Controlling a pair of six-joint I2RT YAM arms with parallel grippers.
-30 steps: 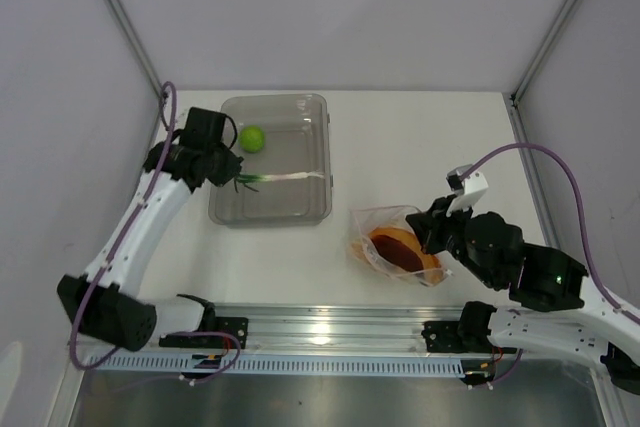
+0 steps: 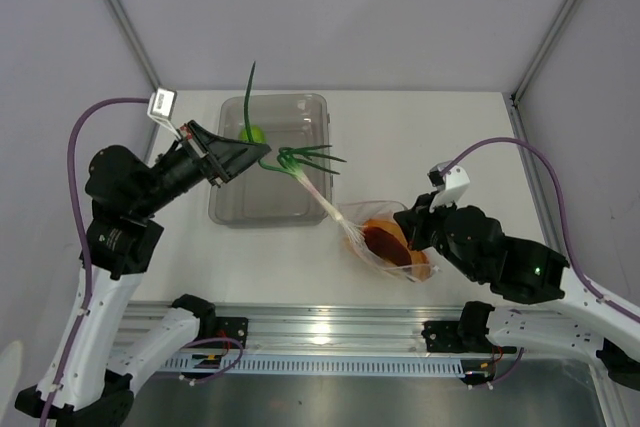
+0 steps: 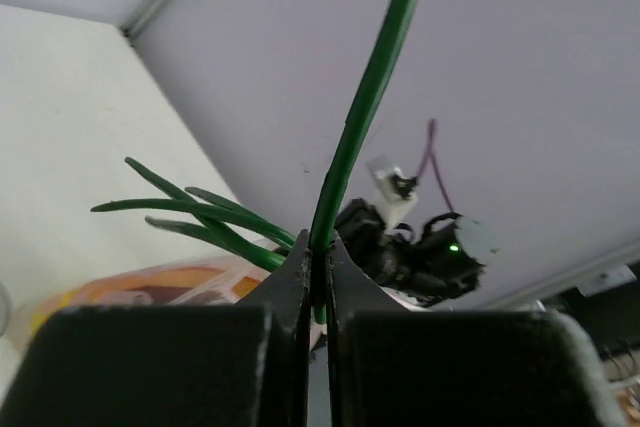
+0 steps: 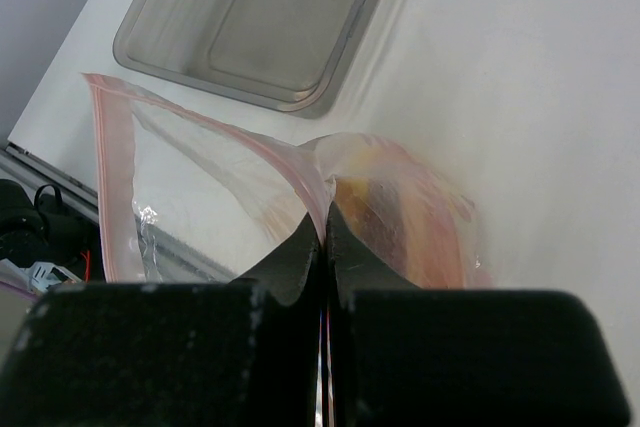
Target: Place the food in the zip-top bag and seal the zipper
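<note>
My left gripper (image 2: 247, 151) is raised over the tray, shut on a green onion (image 3: 362, 107), whose white end (image 2: 325, 207) reaches down-right to the zip top bag (image 2: 385, 247). The bag has orange food inside. My right gripper is shut on the bag's rim, holding one side up; the bag's mouth shows beside it. A green apple (image 2: 256, 135) lies in the grey tray (image 2: 270, 207), partly behind the onion's leaves.
The white table (image 2: 450, 137) is clear at the back right and below the tray. Walls enclose the sides and back, with a metal rail (image 2: 320, 317) along the front edge.
My left gripper has lifted the green onion out of the tray and swung it toward the bag. My right gripper has moved slightly left with the bag.
</note>
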